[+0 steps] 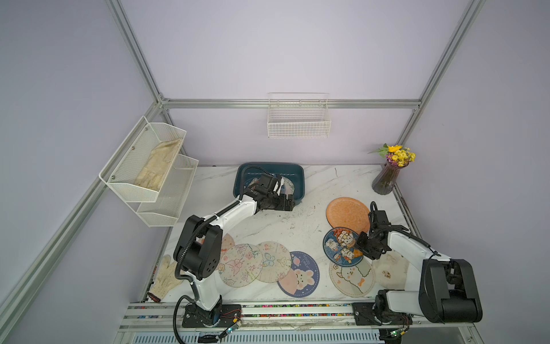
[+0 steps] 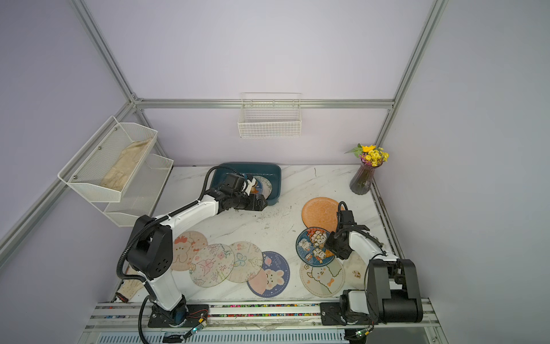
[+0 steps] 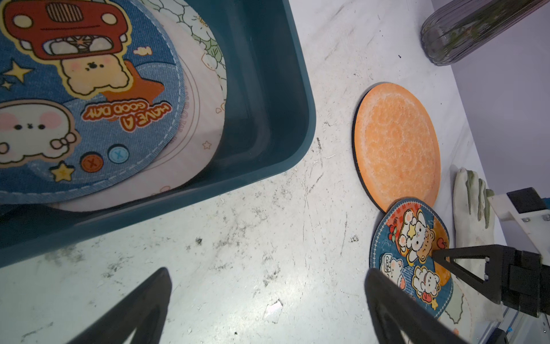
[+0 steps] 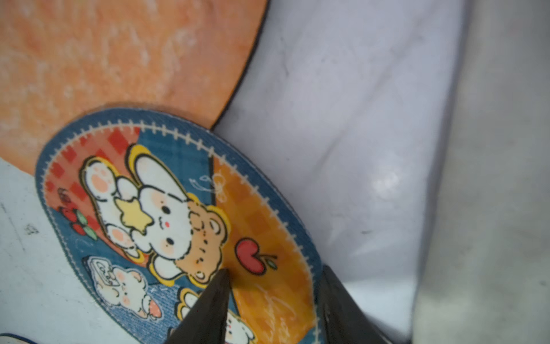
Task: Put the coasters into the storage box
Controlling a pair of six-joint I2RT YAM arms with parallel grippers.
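The teal storage box [image 1: 239, 186] stands at the back centre, holding coasters, a denim one [image 3: 86, 137] on top. My left gripper hangs open over its front edge, empty. My right gripper is at the right edge of the blue patchwork coaster [image 4: 154, 223], fingers part open and blurred; whether they grip the rim is unclear. The orange coaster [image 1: 347, 210] lies behind it, a dog coaster [image 1: 349, 281] in front. A bunny coaster [image 1: 300, 278] and several pale coasters [image 1: 240, 269] lie along the front.
A vase with flowers [image 1: 385, 177] stands at the back right. White wire baskets [image 1: 298, 129] hang on the back wall and [image 1: 134, 192] on the left. Beige cloth [image 1: 395, 275] lies at the right. The table's middle is clear.
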